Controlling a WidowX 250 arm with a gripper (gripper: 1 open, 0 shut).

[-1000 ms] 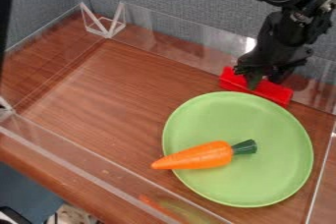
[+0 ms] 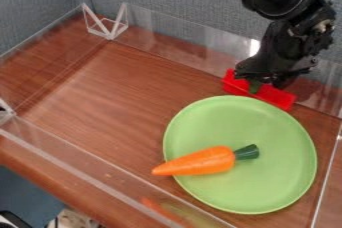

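Note:
My black gripper (image 2: 263,78) reaches down at the upper right, its fingertips low on a red object (image 2: 278,99) that lies by the back wall, behind the plate. Something small and green shows at the fingertips. Whether the fingers are closed on anything is hard to tell. A green plate (image 2: 241,187) holds an orange toy carrot (image 2: 201,161) with a dark green top.
A wooden table (image 2: 100,112) is bordered by clear low walls, with a white bracket (image 2: 107,27) at the back left corner. The left and middle of the table are clear.
The gripper has shifted slightly at the red object, and a bit of green now shows at its fingertips. The plate and carrot have shifted very slightly to the front left.

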